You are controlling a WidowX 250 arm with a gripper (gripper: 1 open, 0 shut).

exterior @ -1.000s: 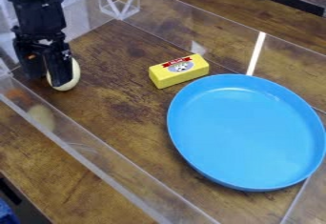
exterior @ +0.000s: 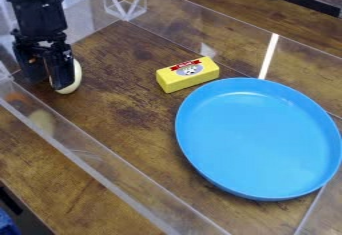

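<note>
My black gripper [exterior: 43, 71] is at the upper left, low over the wooden surface, its fingers open around or right beside a pale oval object [exterior: 70, 79] that is partly hidden by it; whether they touch it I cannot tell. A yellow box [exterior: 187, 75] with a small printed label lies near the middle. A large blue plate [exterior: 258, 137] fills the right side.
Clear plastic walls [exterior: 120, 179] edge the wooden surface [exterior: 134, 109]. A small blue item shows at the lower left corner. The wood between gripper, box and plate is clear.
</note>
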